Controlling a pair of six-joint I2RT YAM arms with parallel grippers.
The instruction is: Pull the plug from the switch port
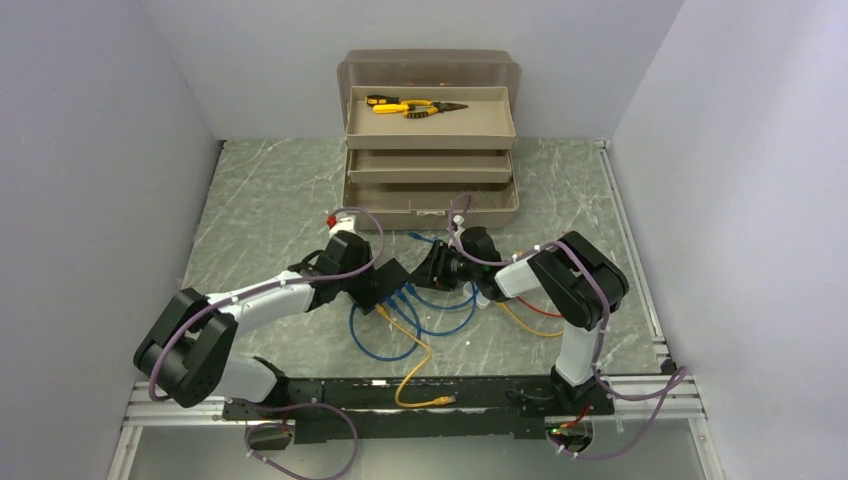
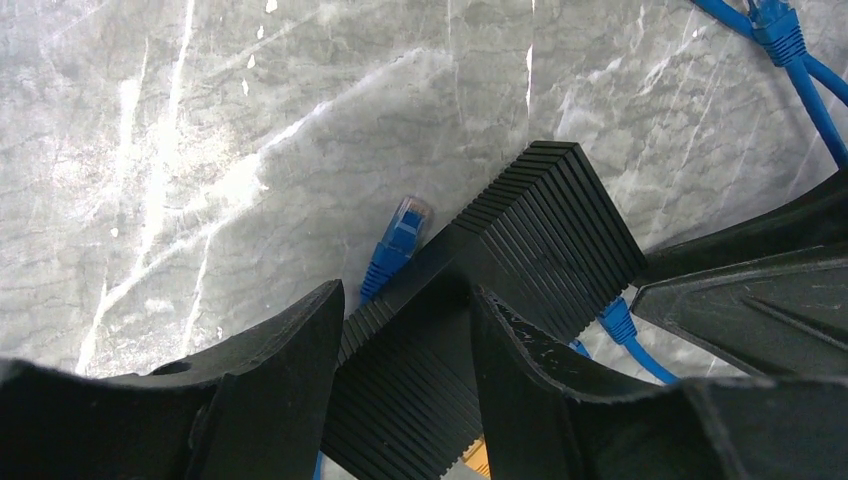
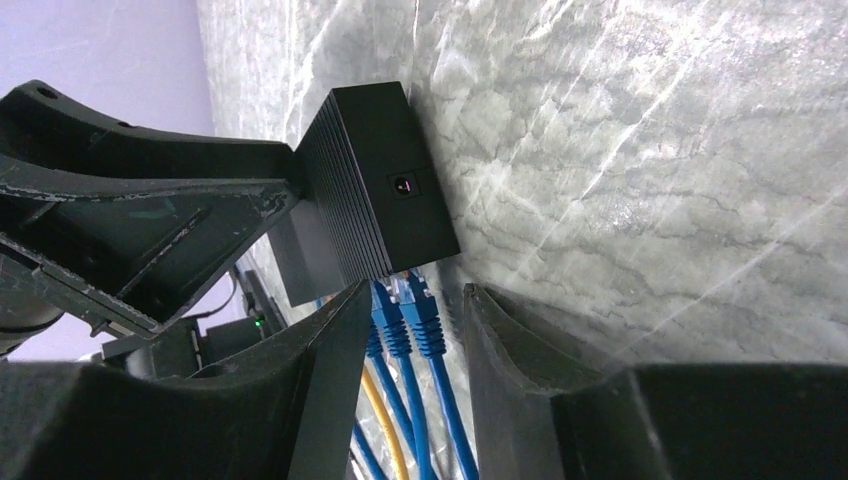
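The black switch [image 1: 393, 275] lies on the grey table with blue plugs [image 3: 422, 310] and a yellow cable [image 1: 420, 350] at its side. My left gripper is open over the switch. My right gripper hangs beside the plugged blue connectors, which show between its part-open fingers; whether they touch cannot be told. In the left wrist view a loose blue plug [image 2: 400, 235] lies along the switch's upper edge.
A beige toolbox [image 1: 430, 215] with open trays, pliers and a screwdriver on top stands behind. Red, yellow and blue cables lie to the right. The table's left side is clear.
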